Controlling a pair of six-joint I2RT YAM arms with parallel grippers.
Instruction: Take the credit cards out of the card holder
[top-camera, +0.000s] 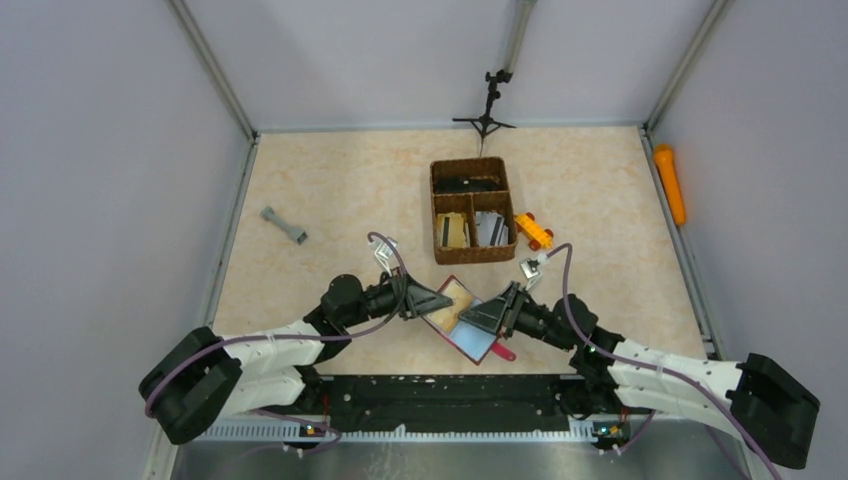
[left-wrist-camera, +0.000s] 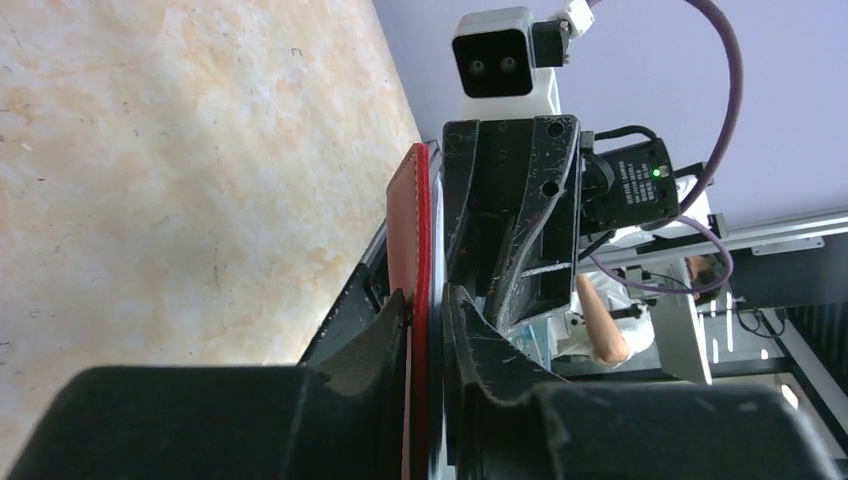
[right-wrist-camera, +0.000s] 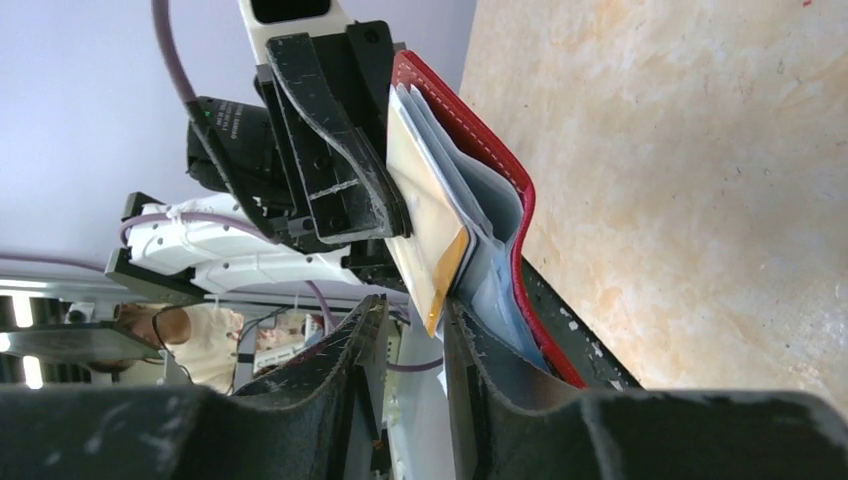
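Observation:
The open card holder (top-camera: 479, 345), red-edged with clear bluish sleeves and a red tab (top-camera: 503, 352), is between my two grippers near the table's front. My left gripper (top-camera: 445, 300) is around its left side; in the left wrist view the fingers (left-wrist-camera: 372, 345) close in on both faces of the holder's red cover (left-wrist-camera: 404, 215). A gold card (right-wrist-camera: 440, 270) lies at the sleeves (right-wrist-camera: 490, 185) in the right wrist view. Its lower corner reaches between the tips of my right gripper (top-camera: 466, 320), shut on it, though the contact is hard to see.
Behind the holder stands a divided wicker basket (top-camera: 434, 215), with gold cards (top-camera: 453, 230) and silver cards (top-camera: 491, 228) in its two front compartments. An orange toy (top-camera: 533, 231) is beside it. A grey tool (top-camera: 284, 225) lies far left. An orange stick-like object is at the table's right edge.

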